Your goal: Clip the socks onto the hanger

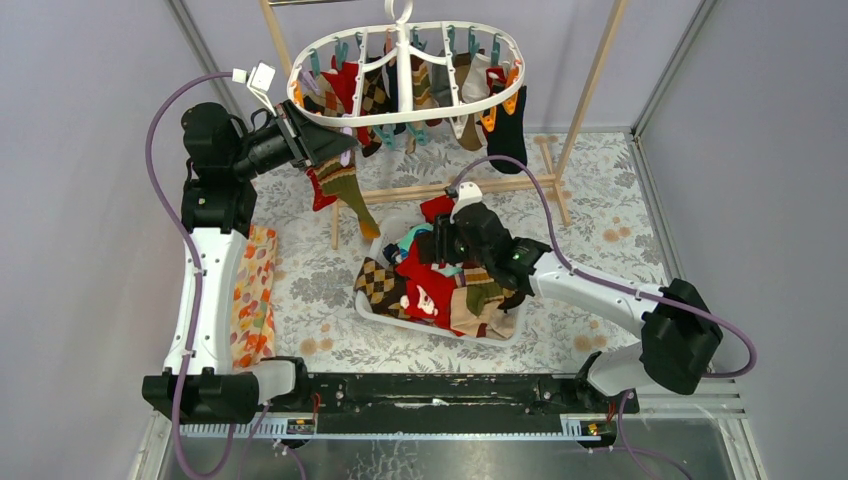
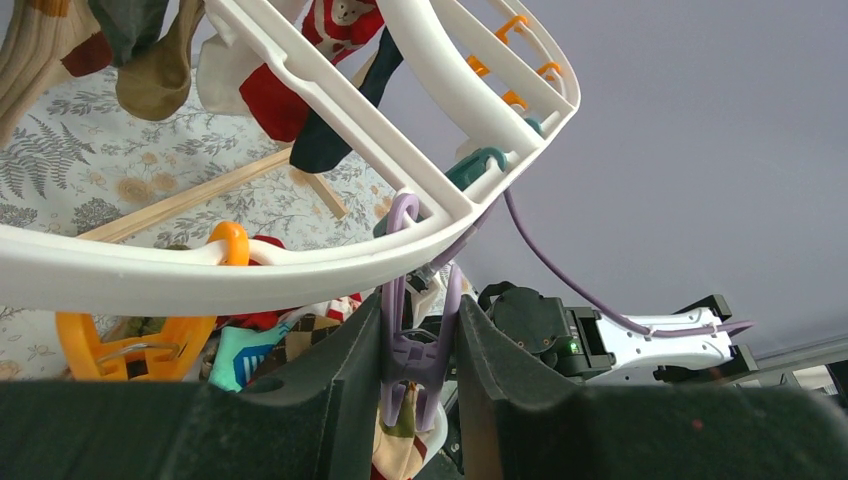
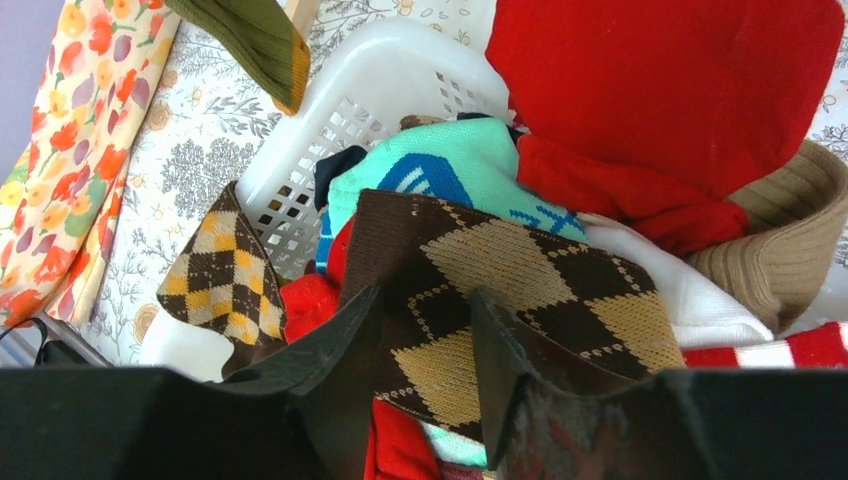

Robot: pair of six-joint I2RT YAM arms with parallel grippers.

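Note:
The white hanger (image 1: pixel 405 115) hangs with many socks clipped to it. My left gripper (image 1: pixel 335 148) is at its front-left, shut on a purple clip (image 2: pixel 415 365) that hangs from the rail. An olive striped sock (image 1: pixel 342 195) hangs just below that gripper. The white basket (image 3: pixel 335 80) below holds mixed socks. My right gripper (image 1: pixel 443 238) is over the basket, fingertips apart at a brown argyle sock (image 3: pixel 530 285); I cannot tell whether they touch it. Red socks (image 3: pixel 660 90) and a turquoise one (image 3: pixel 430 150) lie around it.
A wooden stand (image 1: pixel 590 85) frames the hanger. Floral fabric (image 1: pixel 255 295) lies left of the basket. Orange clips (image 2: pixel 140 345) hang along the rail. Patterned floor is clear right of the basket.

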